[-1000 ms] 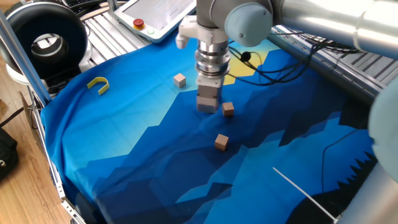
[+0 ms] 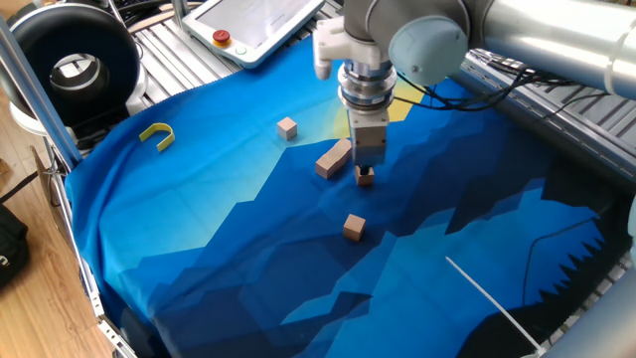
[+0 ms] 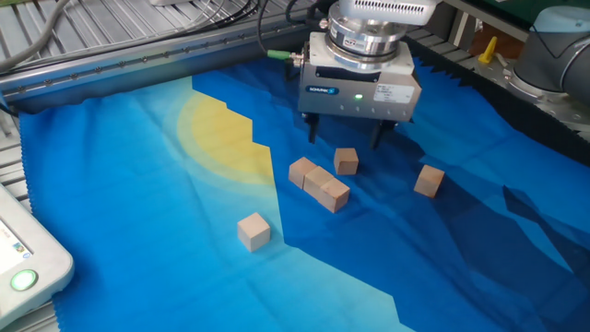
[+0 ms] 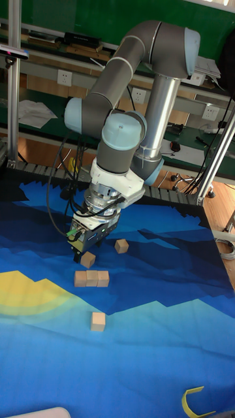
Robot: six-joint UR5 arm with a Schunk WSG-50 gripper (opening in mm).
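Note:
Three wooden cubes stand pressed side by side in a row (image 3: pixel 319 184) on the blue cloth. Close behind that row sits a single cube (image 3: pixel 346 161), partly covered by the gripper in exterior view 1. Above this cube hangs my gripper (image 3: pixel 342 138), its two dark fingers wide apart with nothing between them; the fingertips look higher than the cube. Another cube (image 3: pixel 430 181) lies off to the right in exterior view 2. A paler cube (image 3: pixel 254 231) rests nearer that camera, on the light part of the cloth.
A yellow curved piece (image 2: pixel 157 135) lies near the cloth's edge. The teach pendant (image 2: pixel 252 28) with its red button rests beside the cloth. A thin white rod (image 2: pixel 492 301) shows at lower right. Much of the blue cloth (image 2: pixel 229 268) is bare.
My gripper has moved right in exterior view 1, from over the row of cubes to over the single cube beside it. The row shows more fully now; no cube has visibly moved.

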